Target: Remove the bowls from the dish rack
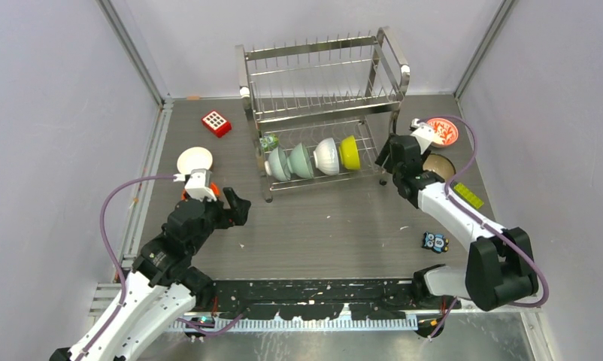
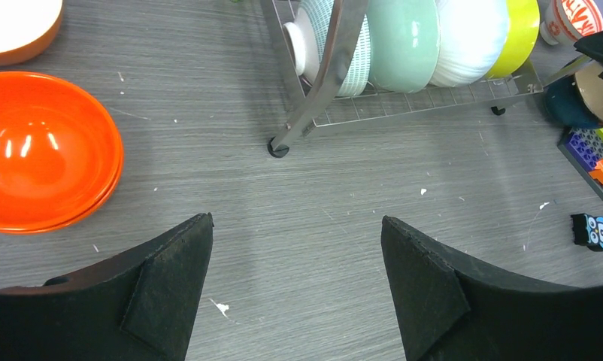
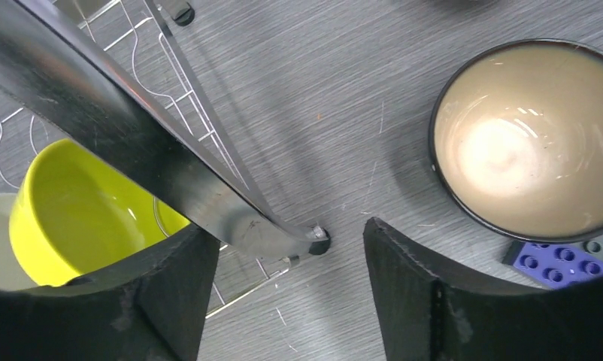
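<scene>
A steel two-tier dish rack holds on its lower tier two pale green bowls, a white bowl and a yellow bowl. My right gripper stands open at the rack's right end, beside its upright; the yellow bowl is just left of it in the right wrist view. My left gripper is open over bare table at the left, in front of an orange bowl, with nothing between its fingers.
A cream-lined bowl, a red-patterned bowl and toy blocks lie at right. A white dish and red block are at left. The front middle table is clear.
</scene>
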